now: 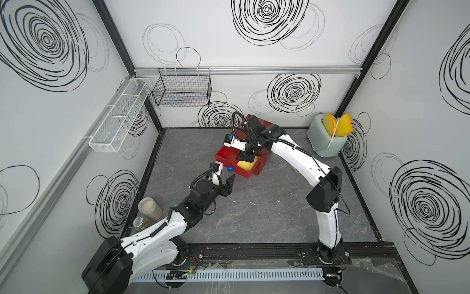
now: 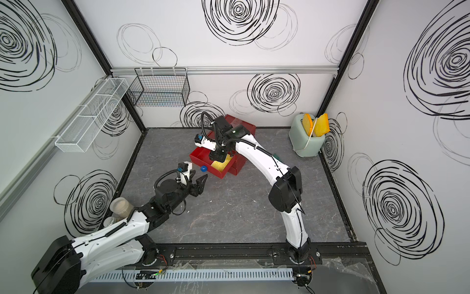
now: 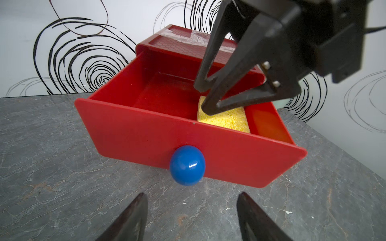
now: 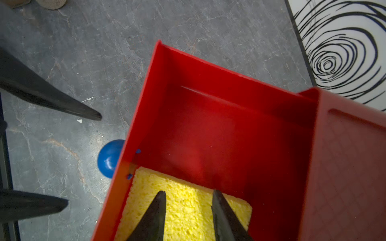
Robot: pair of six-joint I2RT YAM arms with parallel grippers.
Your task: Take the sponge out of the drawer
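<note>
The yellow sponge (image 4: 177, 200) lies flat in the front right corner of the red drawer (image 3: 132, 130), which is pulled out of its box (image 1: 267, 124) and has a blue knob (image 3: 187, 165). Over the sponge hovers my right gripper, its fingers apart and pointing down, nothing gripped between them. In the left wrist view its fingertips (image 3: 211, 106) are still above the drawer's front rim. My left gripper is open in front of the drawer, its fingers apart below the knob and not touching it.
A pale green bucket (image 1: 325, 139) with yellow and orange items stands at the back right. Jars (image 1: 149, 209) are at the left edge, and wire baskets (image 1: 183, 88) hang on the walls. The front middle of the table is clear.
</note>
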